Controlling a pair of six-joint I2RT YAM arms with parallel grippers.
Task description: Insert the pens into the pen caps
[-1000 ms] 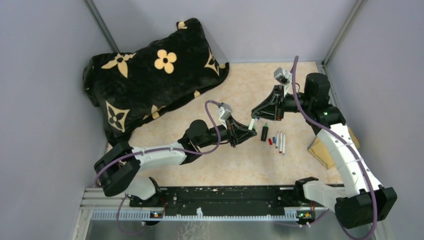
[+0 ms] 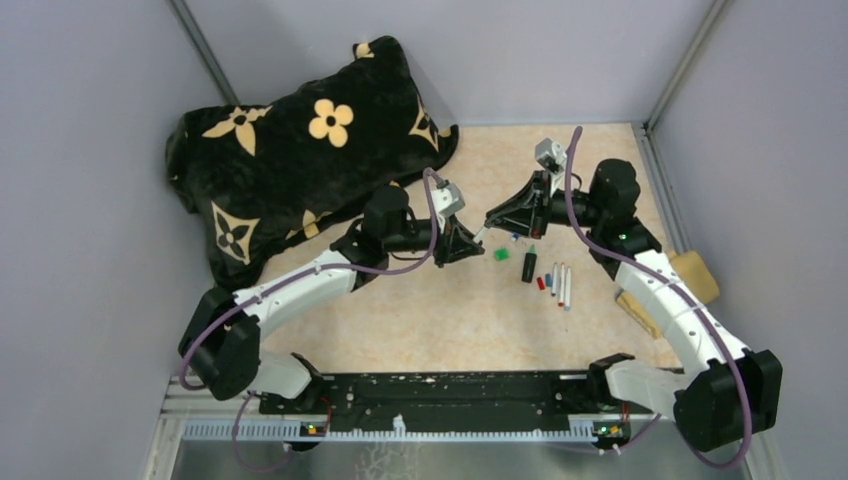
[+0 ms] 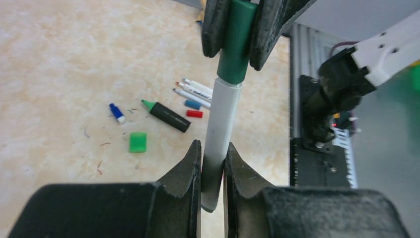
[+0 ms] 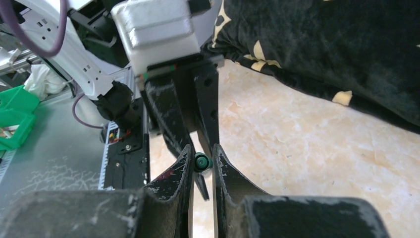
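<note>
My left gripper [image 2: 476,246] and my right gripper [image 2: 492,222] meet above the table. In the left wrist view a white pen [image 3: 218,134] runs up into a green cap [image 3: 235,44]; my right gripper is shut on the cap. The left fingers surround the pen's lower end; whether they grip it is hard to tell. In the right wrist view the cap's green end [image 4: 201,162] sits between the right fingertips. On the table lie several white pens [image 2: 562,285], a green highlighter [image 3: 163,114], a red cap [image 3: 194,113], blue caps [image 3: 192,104] and a green piece [image 2: 501,254].
A black patterned blanket [image 2: 300,160] covers the back left of the table. A tan cloth [image 2: 690,280] lies at the right edge. The table [image 2: 420,330] is clear at the front middle.
Both grippers have moved left together with the pen and cap between them; the left one has also moved toward the back of the table in the top view.
</note>
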